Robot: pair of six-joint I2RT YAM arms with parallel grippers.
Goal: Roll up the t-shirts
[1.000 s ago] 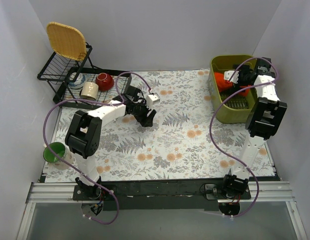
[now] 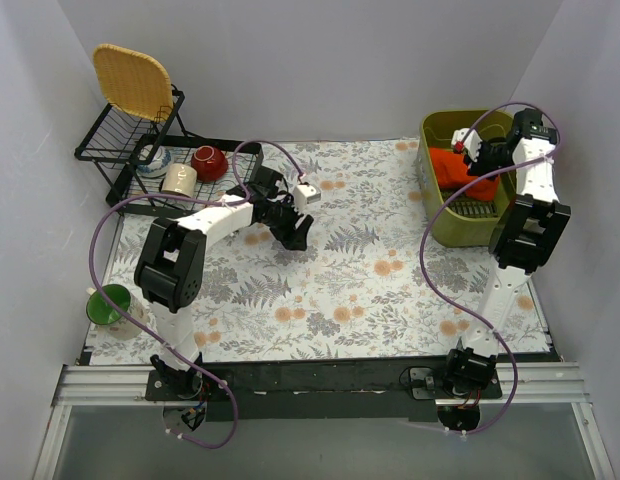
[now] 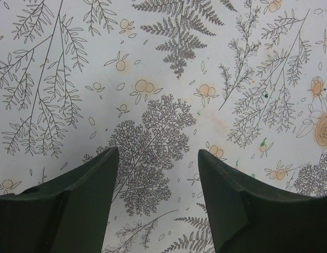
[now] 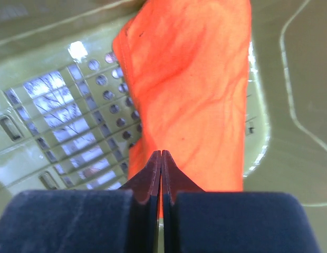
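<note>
An orange t-shirt (image 4: 190, 89) lies folded along one side inside the olive green bin (image 2: 460, 230) at the back right, its slotted floor showing beside it in the right wrist view. My right gripper is over the shirt inside the bin, shut, with its tips at the shirt's lower part; whether they touch it I cannot tell. My left gripper hangs over the bare floral mat in the middle left, open, with nothing between its fingers.
A black dish rack (image 2: 140, 207) with bowls, a cup and a woven tray stands at the back left. A green mug (image 2: 112, 308) sits at the left edge. The middle of the mat (image 2: 340, 280) is clear.
My right wrist has risen slightly and shifted at the bin, uncovering more of the orange shirt in the top view. The left arm is nearly unchanged.
</note>
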